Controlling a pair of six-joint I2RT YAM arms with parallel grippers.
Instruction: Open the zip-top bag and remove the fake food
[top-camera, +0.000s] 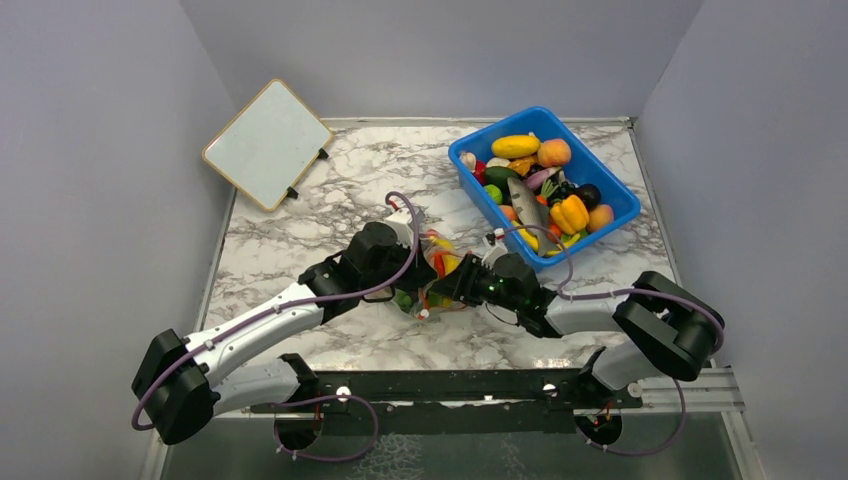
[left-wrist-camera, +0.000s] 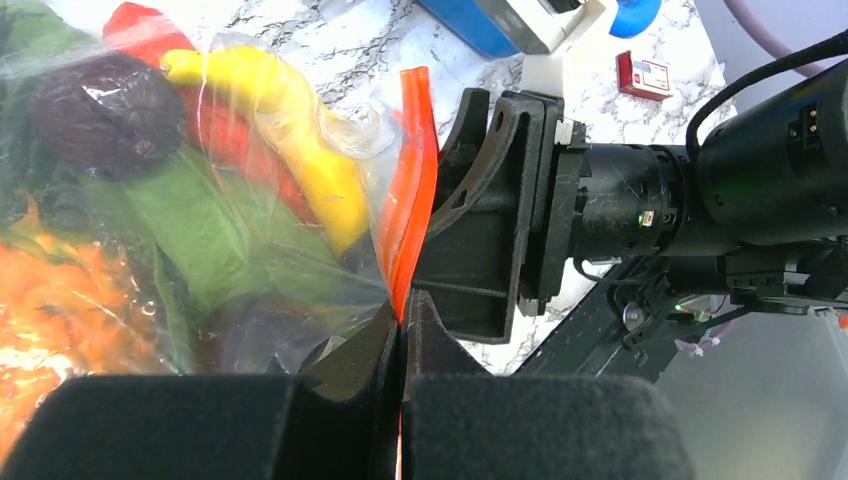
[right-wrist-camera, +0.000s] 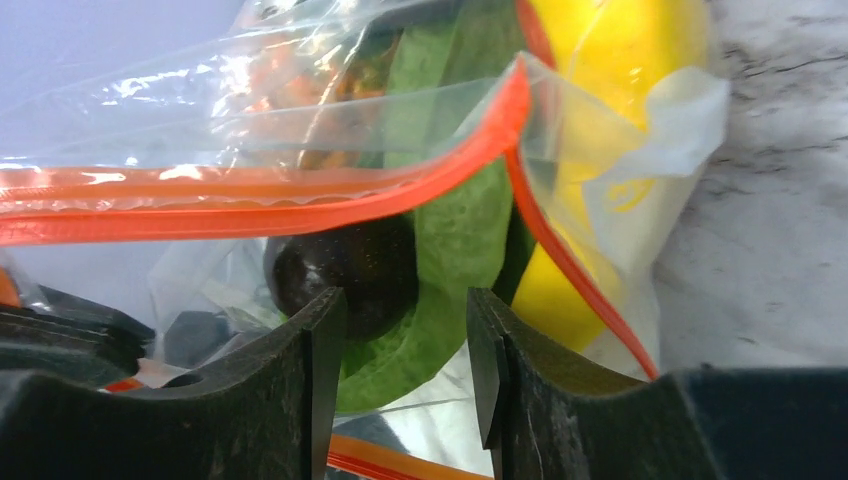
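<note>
A clear zip top bag (top-camera: 440, 243) with orange zip strips holds fake food. In the left wrist view, my left gripper is shut on the bag's orange edge (left-wrist-camera: 412, 170). Inside show a yellow banana-like piece (left-wrist-camera: 300, 135), a red pepper-like piece (left-wrist-camera: 235, 140), a dark round piece (left-wrist-camera: 105, 115) and green pieces. My right gripper stands part open at the bag's gaping mouth, between the upper orange strip (right-wrist-camera: 260, 205) and the lower one (right-wrist-camera: 400, 462). Beyond its fingertips are the dark piece (right-wrist-camera: 350, 270) and a green pod (right-wrist-camera: 460, 240); nothing shows held.
A blue bin (top-camera: 608, 222) full of fake food stands at the back right. A small whiteboard (top-camera: 268, 145) leans at the back left. Bare marble table (top-camera: 390, 150) lies behind the bag. The two grippers are close together.
</note>
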